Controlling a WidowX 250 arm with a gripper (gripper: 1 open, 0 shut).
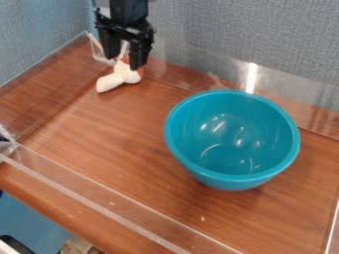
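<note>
My black gripper (125, 50) hangs at the top left of the camera view, over a white object (117, 79) that lies on the wooden table (146, 179) near the back wall, with a small orange-red part beside it. The gripper stands open, its fingertips just above the object. A large teal bowl (232, 139) sits on the right side of the table.
Clear plastic edging runs along the back and front of the table. Grey walls (252, 35) stand behind and to the left. The left and middle of the table are otherwise free.
</note>
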